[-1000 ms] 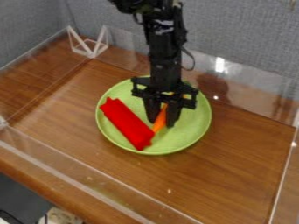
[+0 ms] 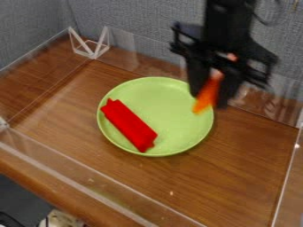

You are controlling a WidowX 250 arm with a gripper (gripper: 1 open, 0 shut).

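A green plate (image 2: 172,124) lies on the wooden table, with a long red object (image 2: 128,124) on its left half. My dark gripper (image 2: 211,78) looms large at the upper right, above the plate's back right. It is shut on an orange carrot-like object (image 2: 206,95), which hangs down from it. The fingers themselves are blurred against the dark body.
A white wire holder (image 2: 90,46) stands at the back left. A clear barrier runs along the back before a grey wall. The table (image 2: 178,186) is bare in front of the plate and to the left.
My gripper has risen from the middle of the plate and moved up and to the right, growing larger in view, carrying the orange object off the plate's middle. The red object has stayed put.
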